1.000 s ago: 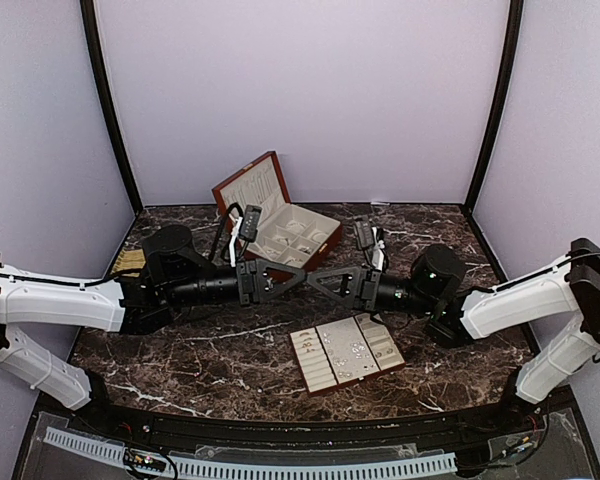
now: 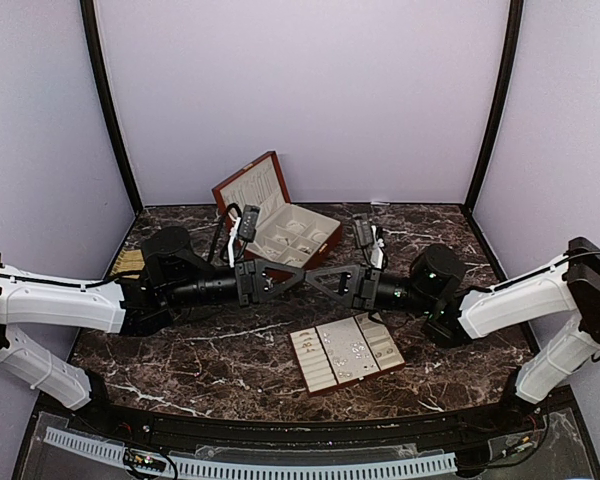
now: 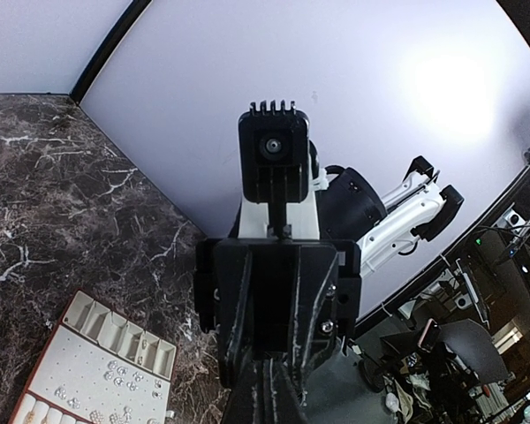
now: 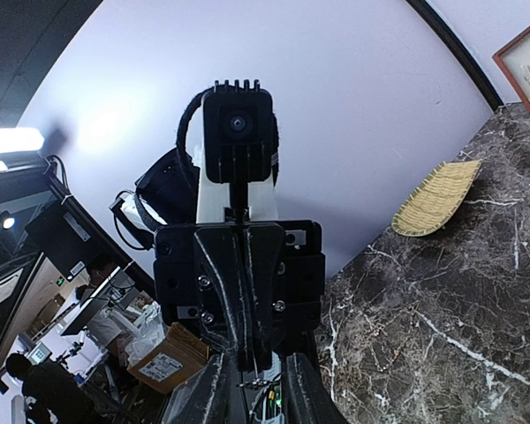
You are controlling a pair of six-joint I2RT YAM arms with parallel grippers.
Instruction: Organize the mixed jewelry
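Note:
My left gripper (image 2: 301, 273) and right gripper (image 2: 310, 276) meet tip to tip above the table's middle. In the left wrist view, the left fingers (image 3: 258, 393) are shut together. The right gripper's fingers (image 4: 214, 393) stand apart in the right wrist view. Between them, just below the left tips, a small shiny thing (image 4: 258, 384) shows; I cannot tell what it is or which gripper holds it. At the front lies a jewelry tray (image 2: 314, 368), with several earrings and rings in its sections. Behind the arms stands an open red jewelry box (image 2: 320, 251), with pieces in its compartments.
A woven basket (image 4: 437, 201) sits at the table's left, partly behind the left arm in the top view. Small beaded pieces (image 4: 389, 358) lie on the dark marble. Bare marble (image 2: 180, 380) extends left of the tray, and more lies at the back right.

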